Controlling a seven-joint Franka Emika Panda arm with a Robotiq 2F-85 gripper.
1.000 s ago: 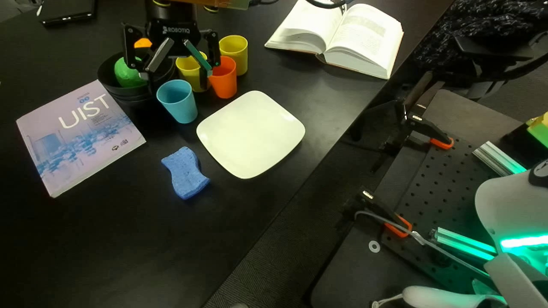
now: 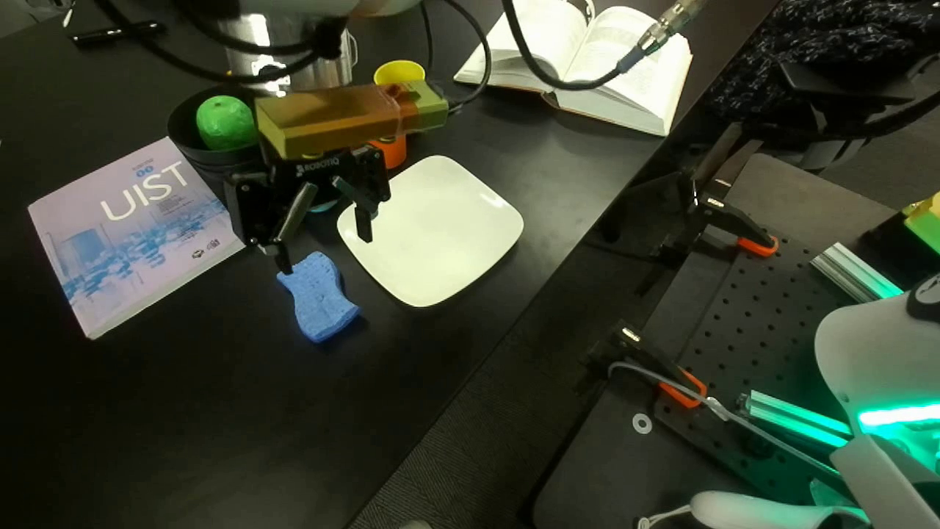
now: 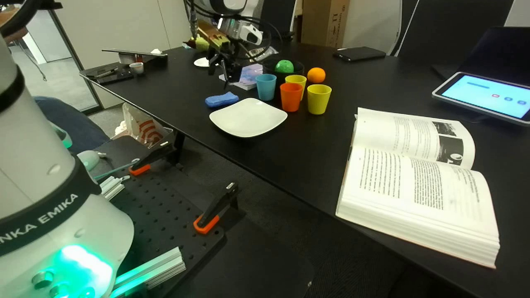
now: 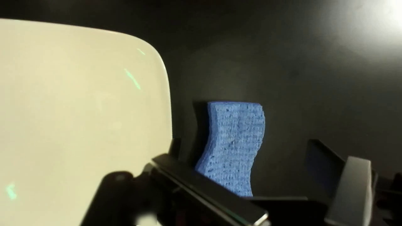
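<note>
A blue sponge (image 2: 319,298) with a pinched waist lies flat on the dark table, beside a white squarish plate (image 2: 432,231). My gripper (image 2: 324,254) hangs above the table near the sponge's far end, its fingers wide apart and empty. In the wrist view the sponge (image 4: 235,143) shows between and beyond the spread fingers, its lower end hidden by the gripper; the plate (image 4: 83,98) fills the left side. Exterior view 2 has the gripper (image 3: 227,74) over the table behind the sponge (image 3: 221,99).
Blue (image 3: 266,87), orange (image 3: 291,96) and yellow cups (image 3: 318,99) stand behind the plate. A black bowl (image 2: 188,132) holds a green ball (image 2: 225,122). The UIST book (image 2: 136,234) lies left of the sponge; an open book (image 2: 617,66) lies far right. The near table is clear.
My gripper has come down and toward the sponge from above the bowl and cups, staying open. It now covers the blue cup in exterior view 1. Sponge and plate have not moved.
</note>
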